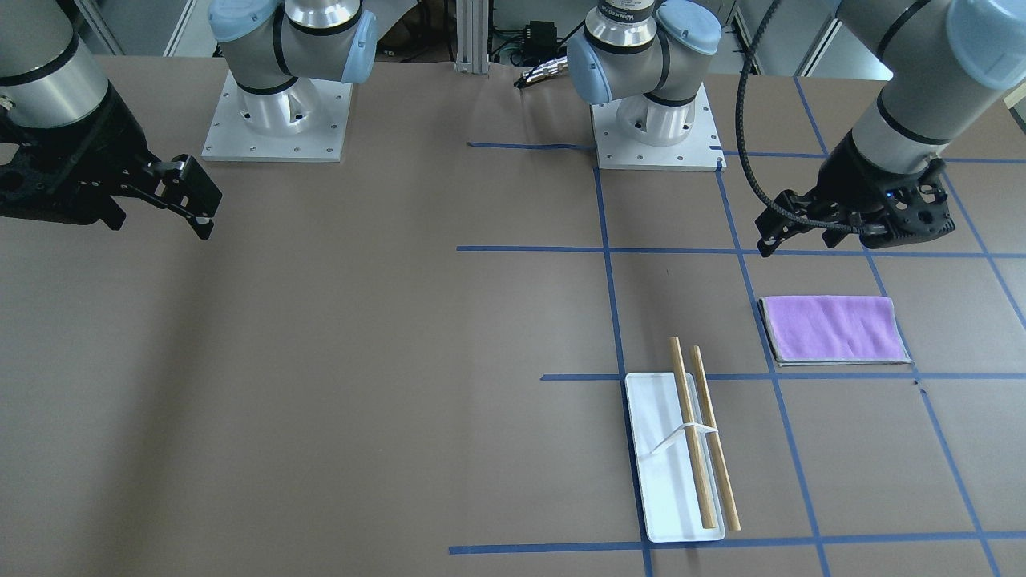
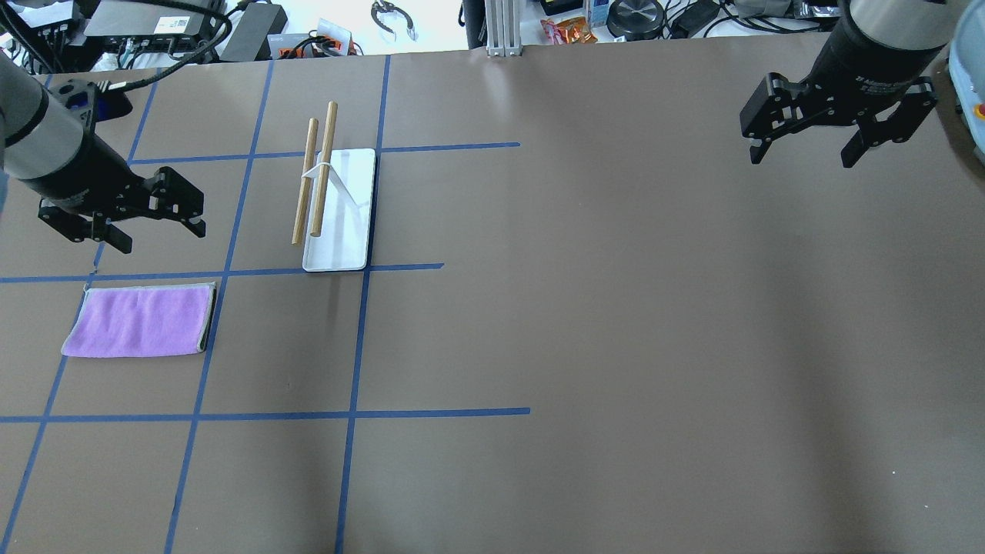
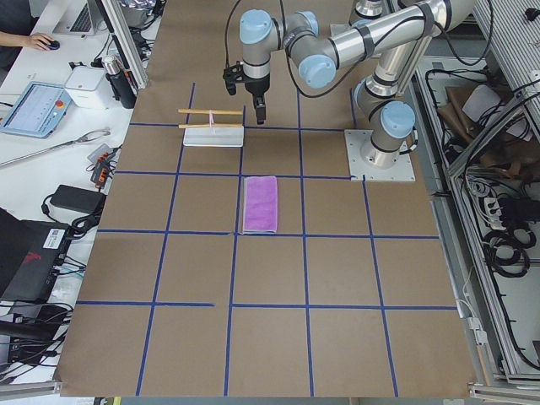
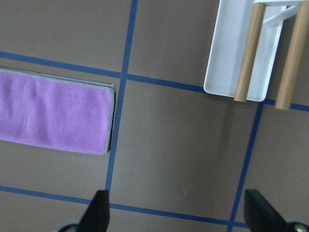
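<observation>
A folded lilac cloth with a grey edge (image 1: 834, 328) lies flat on the taped table, also at the left of the wrist view (image 4: 55, 114). Beside it stands a white tray (image 2: 348, 235) carrying two wooden rods (image 2: 321, 198) on a white support. My gripper (image 1: 798, 234) hangs above the table behind the cloth in the front view; in the wrist view its fingers sit apart at the bottom corners, open, with bare table between them.
A second arm's black gripper (image 1: 183, 197) hangs at the far left of the front view. Robot bases (image 1: 616, 144) stand along the back edge. The table's middle and left are bare.
</observation>
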